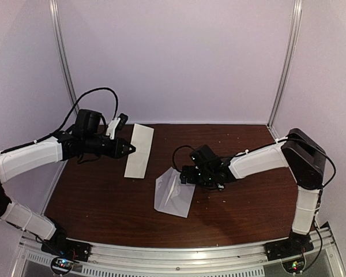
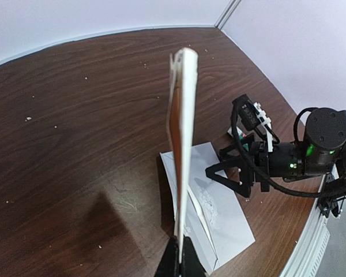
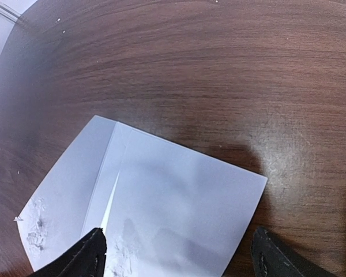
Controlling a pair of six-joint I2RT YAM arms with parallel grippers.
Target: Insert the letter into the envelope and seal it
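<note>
My left gripper is shut on the white letter, held upright in the air left of the envelope; the left wrist view shows it edge-on between the fingertips. The pale envelope lies on the table with its flap raised or folded open, a light slit along it in the right wrist view. Over its upper right part hangs my right gripper, part open, its two fingers at the bottom of the right wrist view with the envelope below them and nothing seen held.
The dark wooden table is clear apart from these things and a small tube with a white cap by my right gripper, with free room at the front and right. Pale walls enclose it at the back and sides, and a metal rail runs along the front edge.
</note>
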